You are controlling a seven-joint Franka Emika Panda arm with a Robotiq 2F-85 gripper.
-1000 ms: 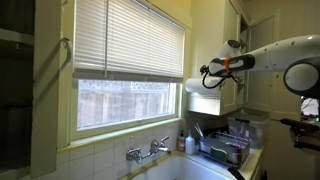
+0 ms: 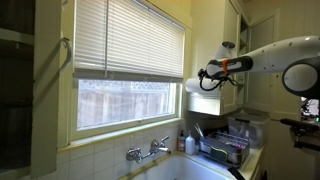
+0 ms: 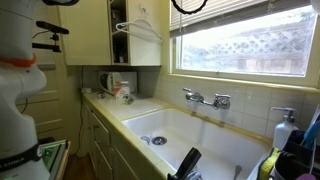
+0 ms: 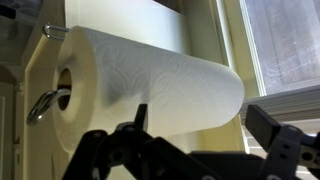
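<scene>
A white paper towel roll (image 4: 150, 85) with a quilted texture fills much of the wrist view, its cardboard core facing left on a metal holder (image 4: 42, 104). In exterior view 1 the roll (image 2: 196, 86) is on the side of the upper cabinet, beside the window. My gripper is open, its dark fingers spread wide in front of the roll's lower side. The roll's surface shows between and beyond them; contact cannot be told. From the right, the arm (image 2: 265, 60) reaches to the roll at cabinet height.
The wall cabinet (image 2: 233, 98) and window blind (image 2: 130, 38) closely flank the roll. Below are the white sink (image 3: 205, 140), the faucet (image 3: 208, 99), soap bottles (image 2: 190, 144) and a dish rack (image 2: 224, 149). The counter (image 3: 125, 108) left of the sink is partly clear.
My arm and gripper have shifted slightly left and down, toward the roll. The roll and the things around the sink look unmoved.
</scene>
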